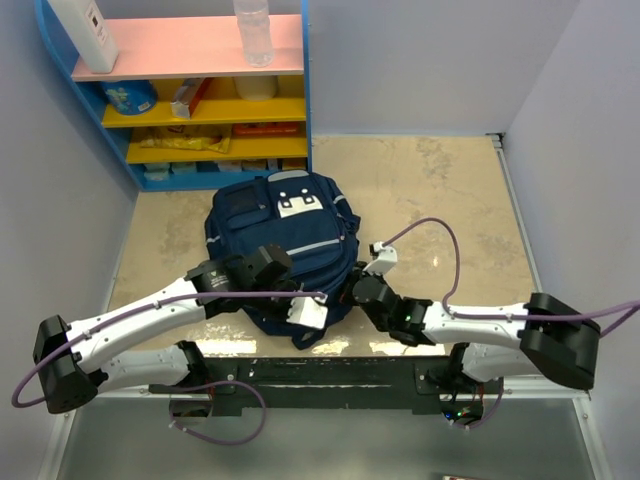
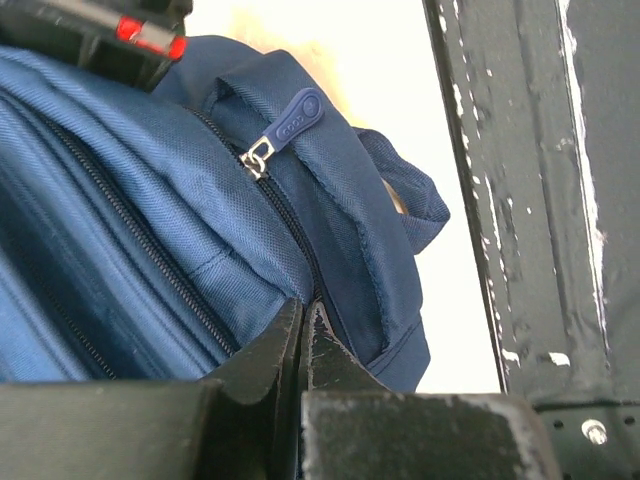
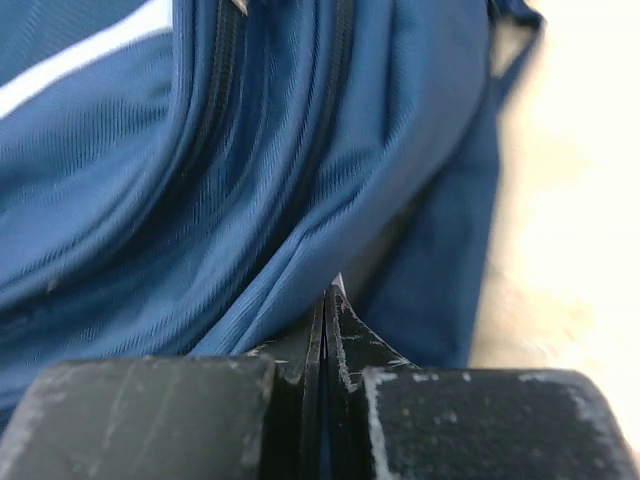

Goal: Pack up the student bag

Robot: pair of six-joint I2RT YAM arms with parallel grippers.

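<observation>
The dark blue student bag (image 1: 290, 215) lies on the table below the shelf, its front pocket and a white patch facing up. Over its lower part is my left gripper, shut, the tips against the cloth beside a zipper (image 2: 285, 215) with a blue pull tab (image 2: 296, 118). Whether a fold is pinched there I cannot tell. At the bag's lower right edge my right gripper is also shut, with its tips close against blue fabric (image 3: 290, 270) and nothing clearly showing between them. The left arm hides part of the bag's lower end.
Behind the bag stands a shelf (image 1: 200, 112) holding a clear bottle (image 1: 254, 30), a white carton (image 1: 91, 35), a blue tub (image 1: 131, 96) and yellow packets (image 1: 188, 138). The table (image 1: 430, 190) is bare on the right.
</observation>
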